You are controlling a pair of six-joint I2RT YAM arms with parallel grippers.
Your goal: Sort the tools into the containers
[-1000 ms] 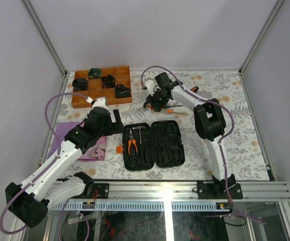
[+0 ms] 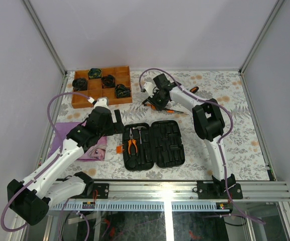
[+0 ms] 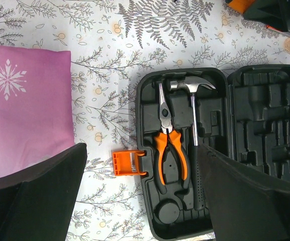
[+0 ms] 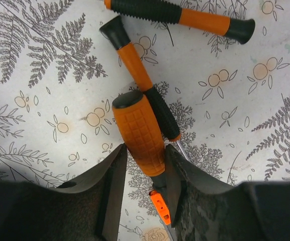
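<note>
The black tool case (image 2: 167, 143) lies open, with pliers (image 3: 170, 155) and a hammer (image 3: 194, 115) in its left half. My right gripper is at a thick orange handle (image 4: 137, 128) among loose tools at the back middle, fingertips either side of its lower part; the fingers are part open, and whether they grip is unclear. Two slimmer screwdrivers (image 4: 137, 65) lie beside it. My left gripper (image 2: 115, 120) is open above the case's left side, nothing between its fingers.
A wooden compartment box (image 2: 100, 93) with dark bundles stands at back left. A purple cloth (image 3: 24, 110) lies left of the case, and an orange latch (image 3: 125, 163) juts from it. The table's right side is mostly clear.
My right gripper has shifted slightly at the loose tools, showing more of the orange. The left arm is nearly still.
</note>
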